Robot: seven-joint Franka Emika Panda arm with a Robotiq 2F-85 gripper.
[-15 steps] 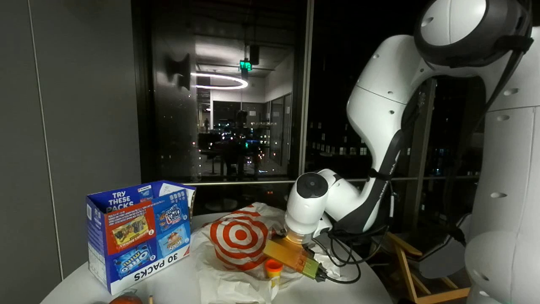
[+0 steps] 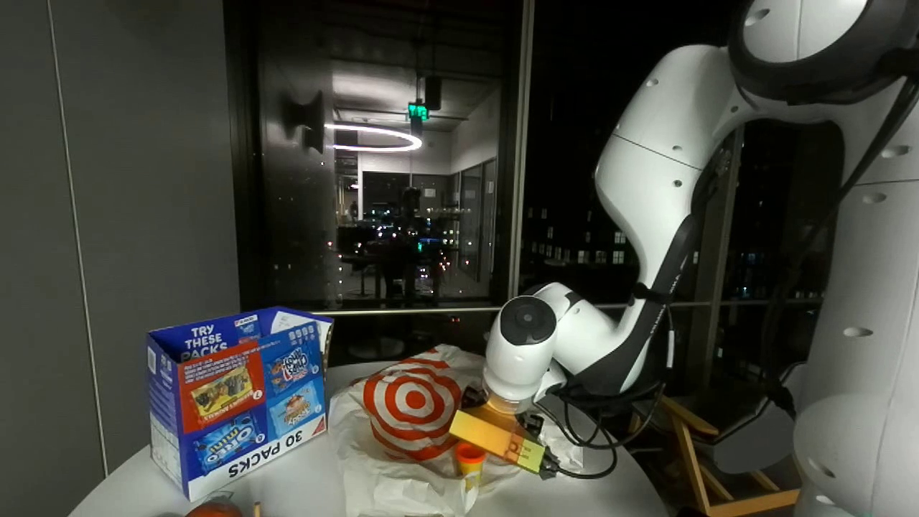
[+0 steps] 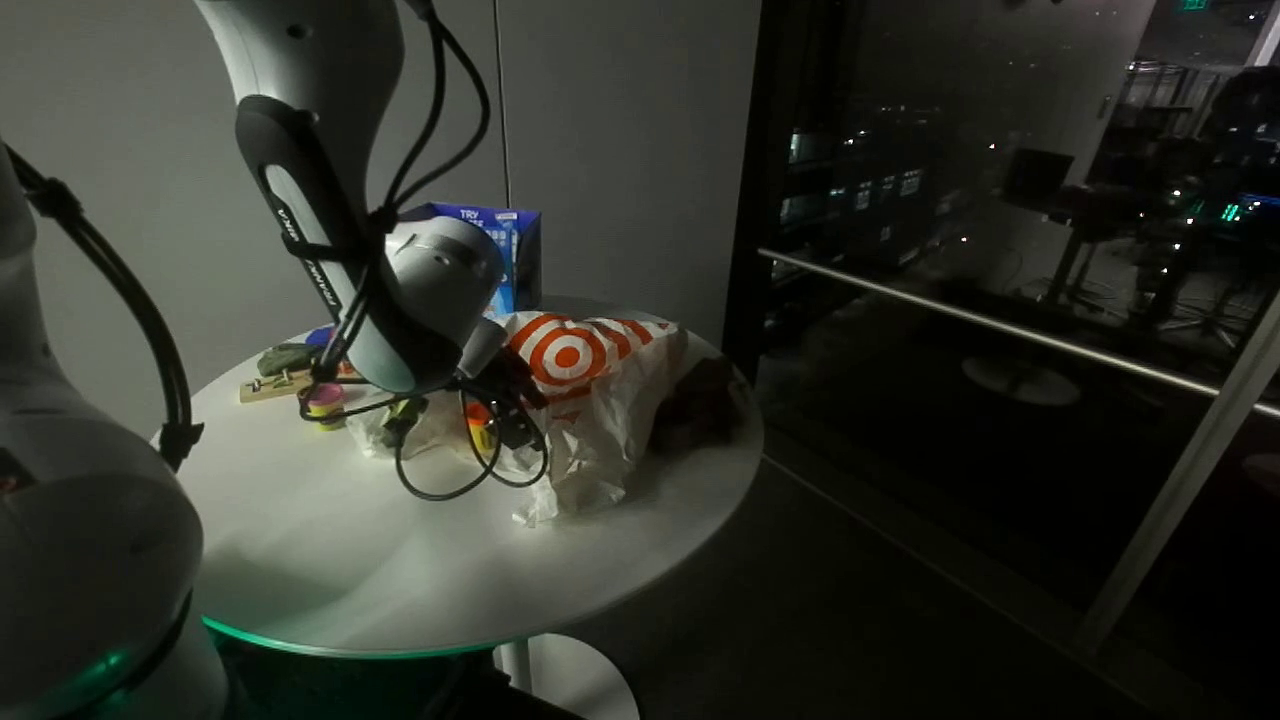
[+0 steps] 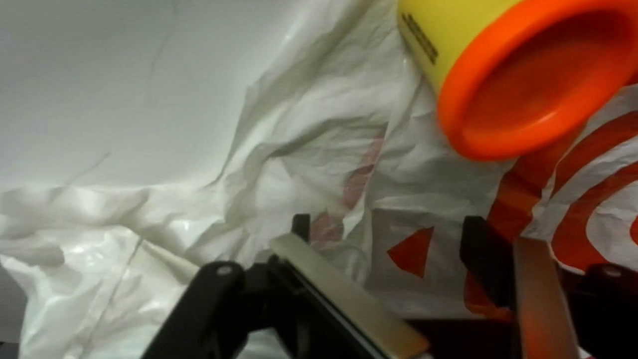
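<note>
A crumpled white plastic bag with red rings (image 2: 415, 399) lies on the round table. A yellow tub with an orange lid (image 2: 470, 457) rests on its loose part; in the wrist view the tub (image 4: 460, 36) is at the upper right, apart from the fingers. Low over the bag, my gripper is open, with a gap between its fingertips. Bag plastic shows through that gap; whether any is pinched or touched cannot be told. The fingers are hidden behind the gripper body in exterior view 1.
A blue snack box (image 2: 241, 401) stands open at the table's left in exterior view 1. A pink-lidded tub (image 3: 324, 402) and a wooden piece (image 3: 274, 386) sit near the table's far left edge in exterior view 2. The near table top (image 3: 396, 564) is clear.
The bag's printed part and the yellow tub have shifted slightly right in exterior view 1. My upper arm has moved a little; the gripper is nearly where it was.
</note>
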